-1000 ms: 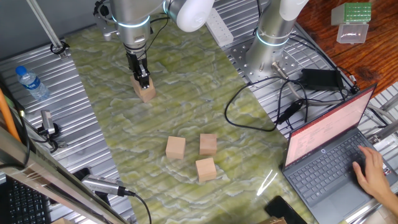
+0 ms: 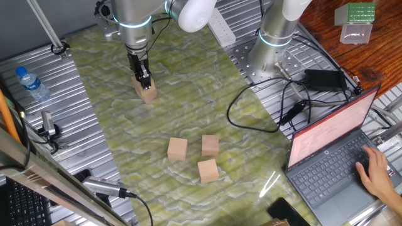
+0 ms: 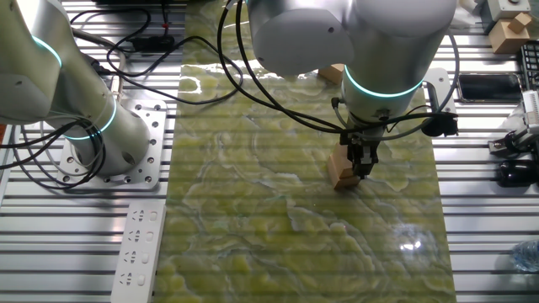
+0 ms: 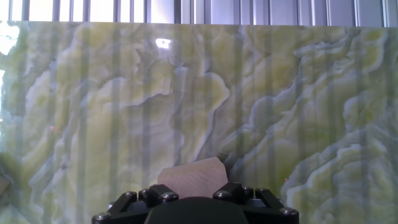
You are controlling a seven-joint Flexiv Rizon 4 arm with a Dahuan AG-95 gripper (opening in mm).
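A wooden block [image 2: 147, 95] is at the far end of the green marbled board, with my gripper [image 2: 146, 83] pointing down at it from above. In exterior view 2 the same block [image 3: 340, 168] shows beside and under the dark fingers [image 3: 364, 160]. The wrist view has the block's pale top [image 4: 194, 177] at the bottom middle, between and partly behind the two fingertips. The fingers stand apart there; whether they press on the block is hidden. Three more wooden blocks sit closer to the laptop: one left [image 2: 177, 149], one right [image 2: 210, 145], one in front [image 2: 208, 171].
The green board [image 2: 188, 75] is bare between my gripper and the three blocks. My arm's base [image 2: 271, 58], a looping black cable [image 2: 231, 112] and a laptop [image 2: 333, 160] with a person's hand [image 2: 374, 176] lie on the right. A water bottle [image 2: 32, 84] lies left.
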